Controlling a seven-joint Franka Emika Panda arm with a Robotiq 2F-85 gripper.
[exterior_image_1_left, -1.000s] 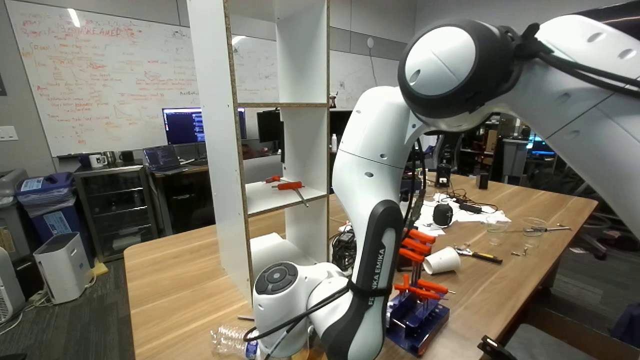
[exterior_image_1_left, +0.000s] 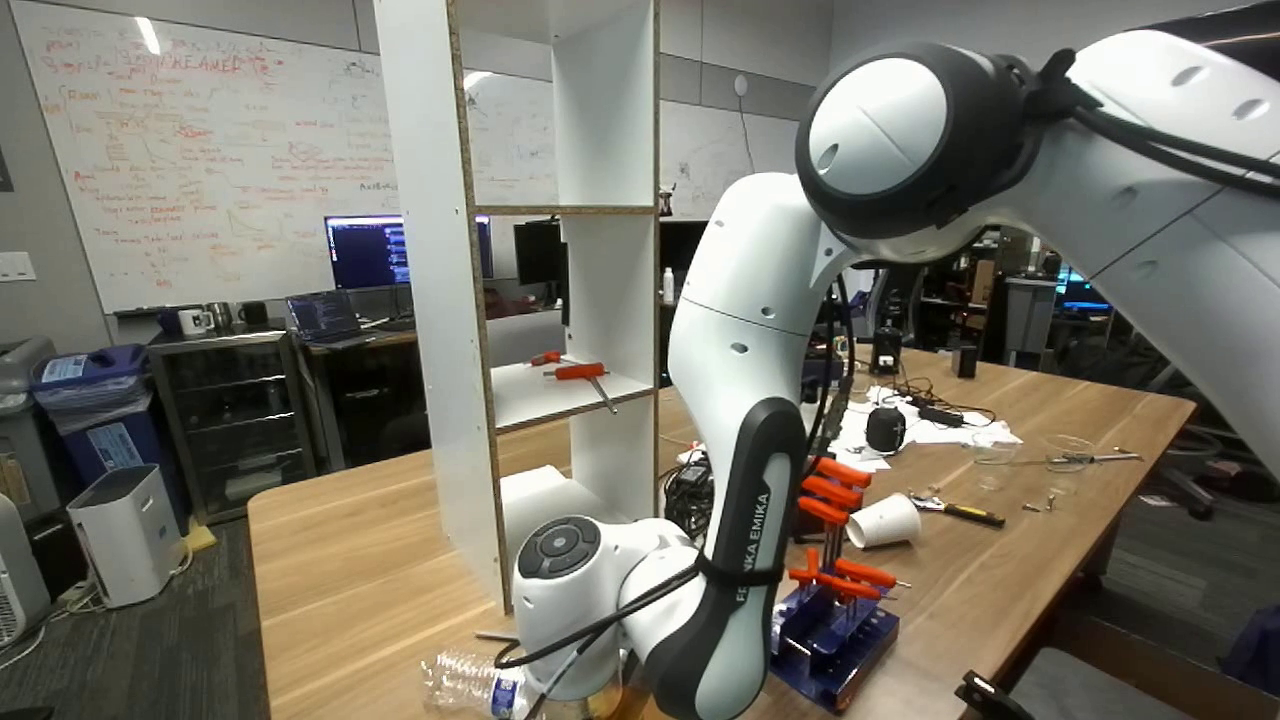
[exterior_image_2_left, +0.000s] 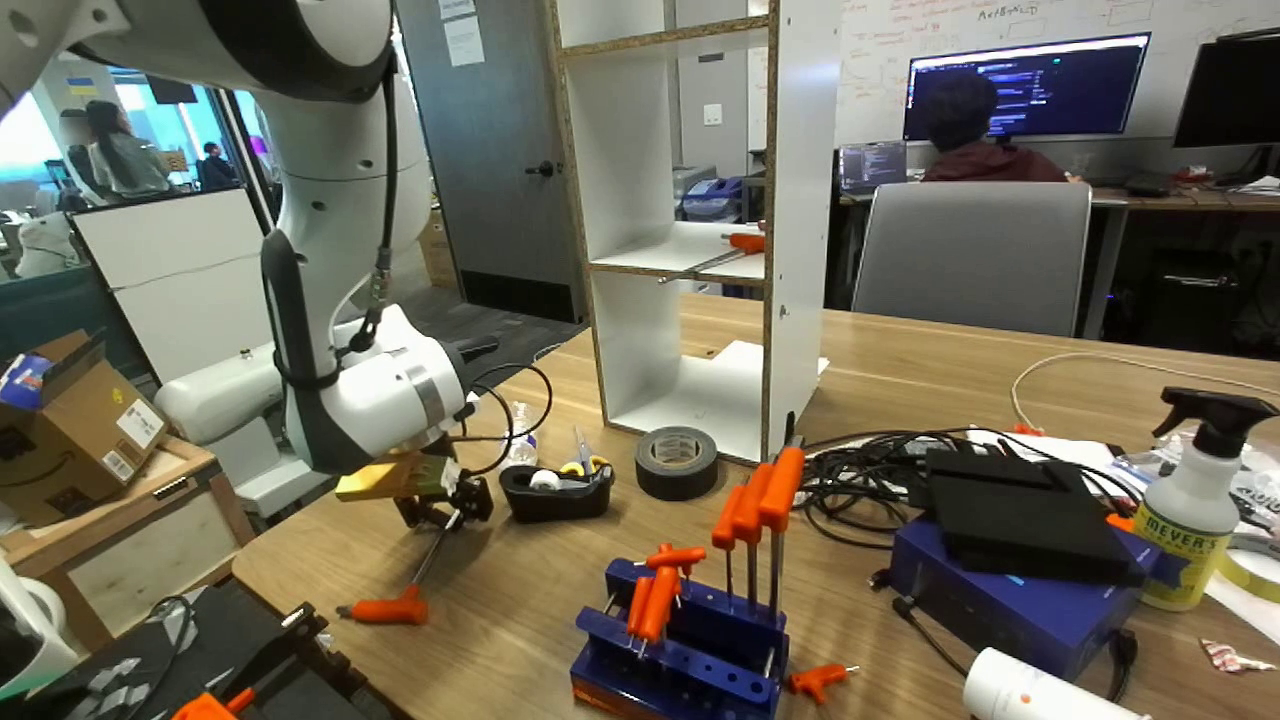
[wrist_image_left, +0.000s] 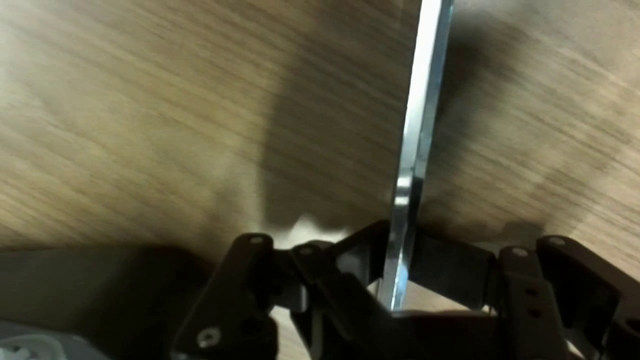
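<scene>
A metal rod (wrist_image_left: 417, 120) runs between the black fingertips in the wrist view, and my gripper is shut on it. In exterior view 2 the rod belongs to a hex key whose orange handle (exterior_image_2_left: 386, 610) lies low over the table, near its front left edge. There my gripper (exterior_image_2_left: 453, 504) sits just above the wood, holding the shaft. The arm hides the gripper in exterior view 1. A blue stand (exterior_image_2_left: 684, 648) holds several orange-handled keys. Two more orange-handled keys (exterior_image_1_left: 576, 372) lie on a shelf of the white unit (exterior_image_1_left: 438, 300).
Close to the gripper are a black tape dispenser (exterior_image_2_left: 554, 494), a roll of dark tape (exterior_image_2_left: 675, 463) and a clear plastic bottle (exterior_image_1_left: 462, 680). Cables and a blue box (exterior_image_2_left: 1008, 588) fill the right side in exterior view 2. Bare wood lies left of the shelf unit in exterior view 1.
In exterior view 1 the hand end of the arm has shifted slightly right and up. The shelf, its keys and the blue stand look unmoved.
</scene>
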